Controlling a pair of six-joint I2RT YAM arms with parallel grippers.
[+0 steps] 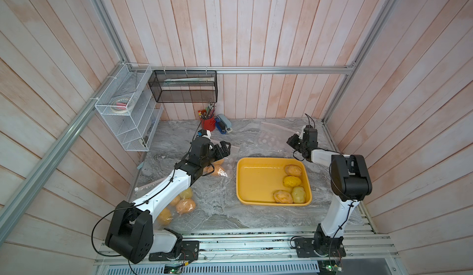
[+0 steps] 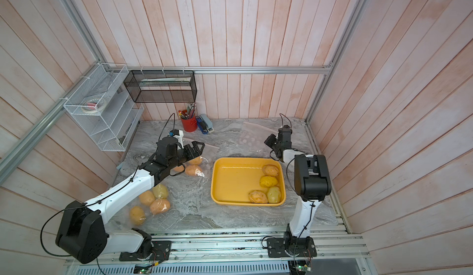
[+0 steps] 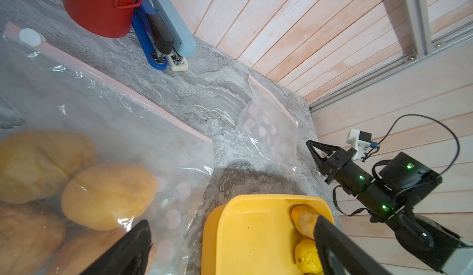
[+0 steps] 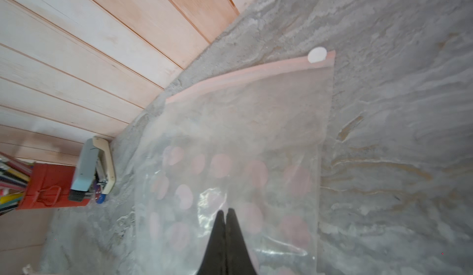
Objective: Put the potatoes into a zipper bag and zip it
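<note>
My left gripper [image 1: 221,149] stands open above a zipper bag of potatoes [image 3: 108,193] at centre-left; another filled bag [image 1: 184,206] lies at the front left. An empty zipper bag [image 4: 231,122], pink-topped and dotted, lies flat at the back right. My right gripper is shut, with nothing seen between its fingers, hovering by that bag's right side. The yellow tray [image 1: 253,179] holds several potatoes along its right side, among them a bright yellow one [image 1: 291,181].
A red pen cup [image 1: 208,123] and staplers [image 1: 223,123] stand at the back. Wire baskets [image 1: 182,87] hang on the back and left walls. Bare counter lies in front of the tray.
</note>
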